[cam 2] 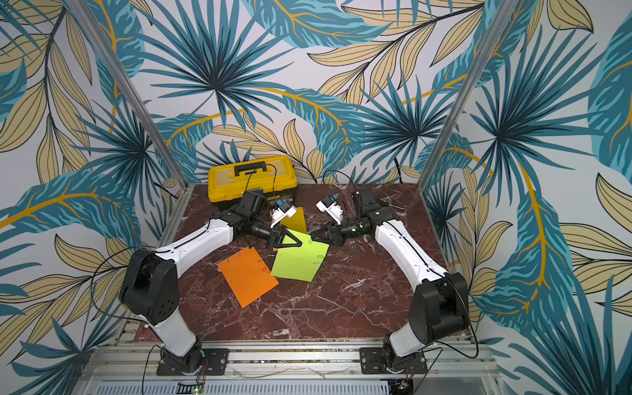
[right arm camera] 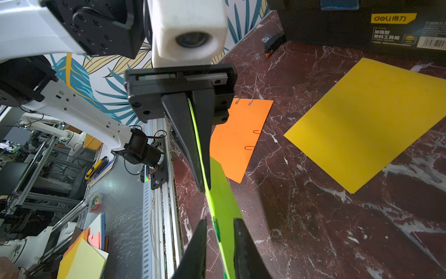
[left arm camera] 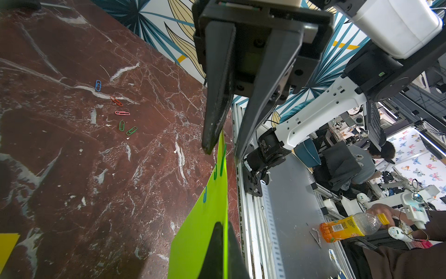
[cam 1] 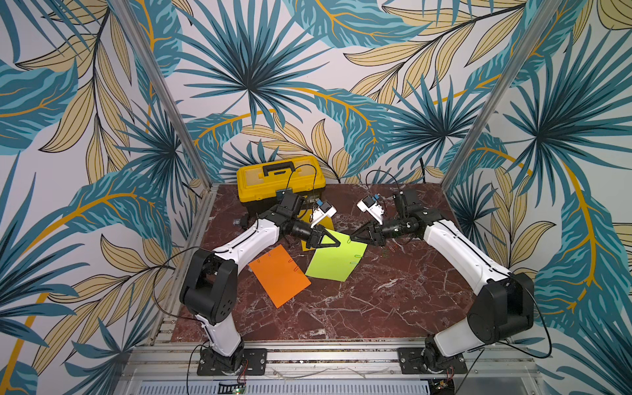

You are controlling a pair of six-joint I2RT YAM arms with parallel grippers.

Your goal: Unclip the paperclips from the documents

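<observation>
A lime-green document (cam 1: 334, 264) stands tilted between my grippers, with paperclips along its right edge. In the left wrist view, a blue clip (left arm camera: 204, 194) and a green clip (left arm camera: 221, 160) show on it. My left gripper is shut on this document. My right gripper is part open around the document's far corner, close to the green clip; whether it touches that clip cannot be told. An orange document (cam 1: 279, 276) lies flat, with red clips (right arm camera: 250, 147) on its edge. A yellow document (right arm camera: 367, 123) lies behind, no clips visible on it.
Several loose clips, including a blue one (left arm camera: 98, 85) and a pink one (left arm camera: 122, 113), lie on the marble table (cam 1: 421, 289) at the right. A yellow toolbox (cam 1: 279, 179) stands at the back left. The front right is clear.
</observation>
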